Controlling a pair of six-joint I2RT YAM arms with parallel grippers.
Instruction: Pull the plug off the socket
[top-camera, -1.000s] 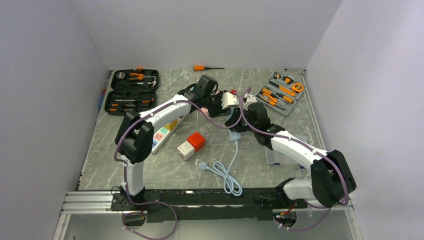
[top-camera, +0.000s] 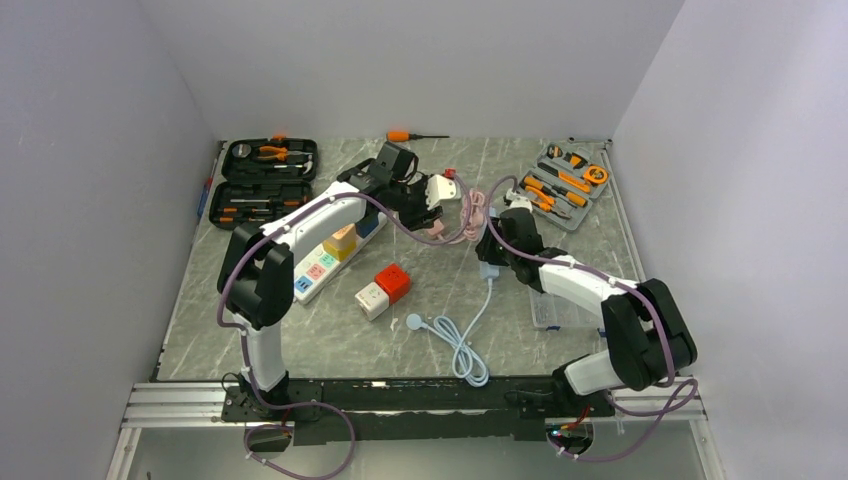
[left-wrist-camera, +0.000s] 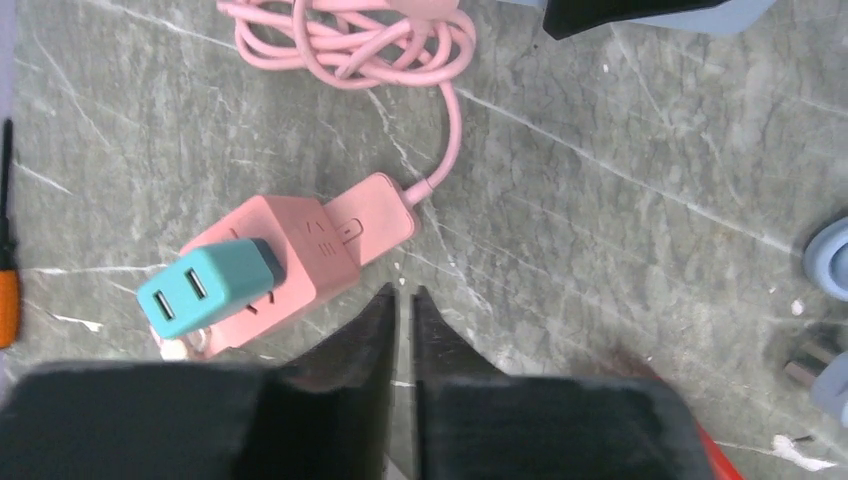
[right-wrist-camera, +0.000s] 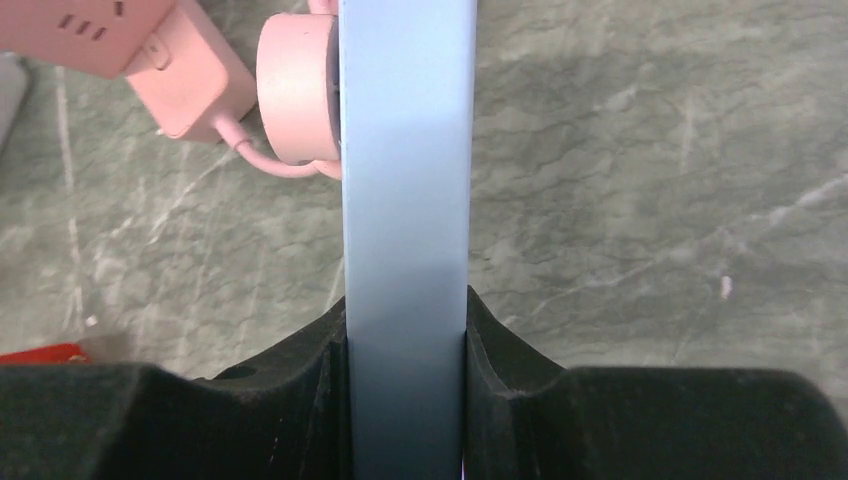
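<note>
My right gripper (top-camera: 492, 250) is shut on a light-blue power strip (right-wrist-camera: 405, 180), its cord (top-camera: 470, 330) trailing to a coiled part with a round plug (top-camera: 415, 322). My left gripper hangs left of it, slightly open, nothing seen between its blurred fingertips. In the left wrist view, a pink socket block (left-wrist-camera: 305, 260) carries a teal piece (left-wrist-camera: 225, 280), beside a coiled pink cable (left-wrist-camera: 355, 55). A pink round piece (right-wrist-camera: 295, 90) shows behind the strip in the right wrist view.
Red and white cubes (top-camera: 392, 282) lie front centre. A multicoloured strip (top-camera: 315, 270) is partly under the left arm. Tool cases stand back left (top-camera: 263, 206) and back right (top-camera: 560, 186); a clear box (top-camera: 560, 312) is right front. The front left is mostly clear.
My right gripper has moved right with the blue strip, drawing its cord along. My left gripper has moved slightly left, apart from the right one.
</note>
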